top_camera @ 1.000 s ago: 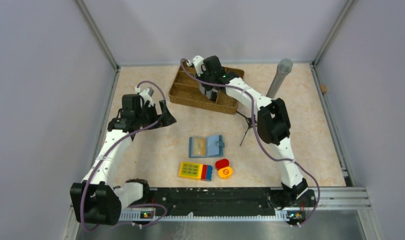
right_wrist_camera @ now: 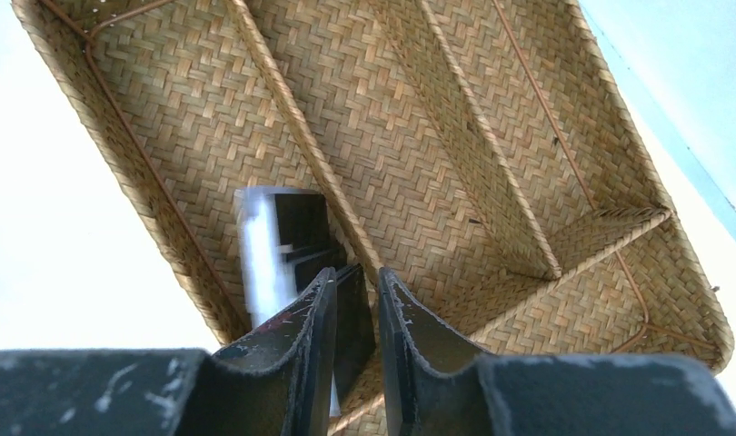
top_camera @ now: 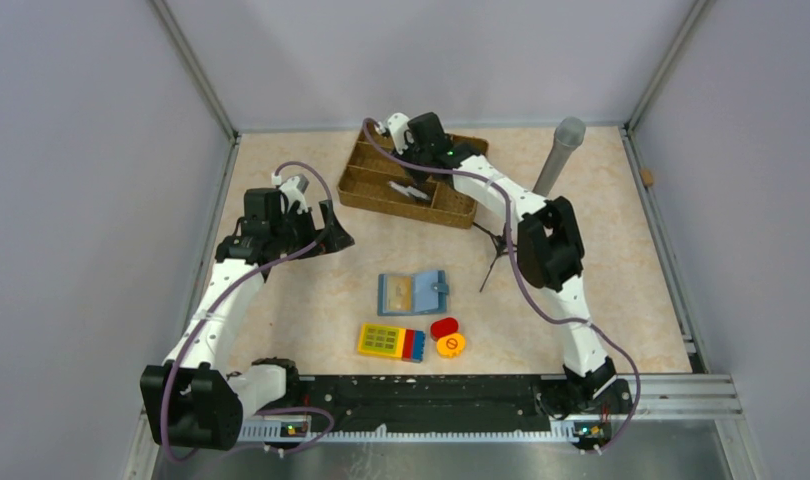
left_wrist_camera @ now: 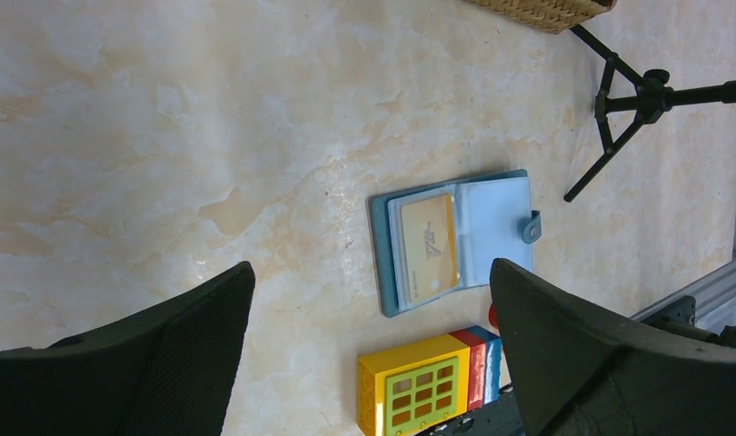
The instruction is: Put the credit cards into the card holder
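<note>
In the right wrist view, dark cards (right_wrist_camera: 301,222) lie in one compartment of a woven basket (right_wrist_camera: 346,109), and a white, blurred card edge (right_wrist_camera: 264,254) slants beside them. My right gripper is over that compartment, its fingertips a narrow gap apart. A dark card face shows through the gap; no firm hold is visible. The light blue card holder (left_wrist_camera: 380,245) lies unfolded on the table, a gold-coloured card (left_wrist_camera: 428,247) in its left sleeve. Up and left of the holder, my left gripper (top_camera: 318,222) hovers open and empty.
A yellow toy block (top_camera: 381,340) with red and blue ends sits in front of the holder. Red (top_camera: 444,327) and orange (top_camera: 450,346) pieces are beside it. A grey microphone on a stand (top_camera: 561,155) rises right of the basket. The left table area is clear.
A second ago the cards stood more upright under my right gripper; now they lean over in the basket with white edges showing. The right arm shifted slightly; the left arm is still.
</note>
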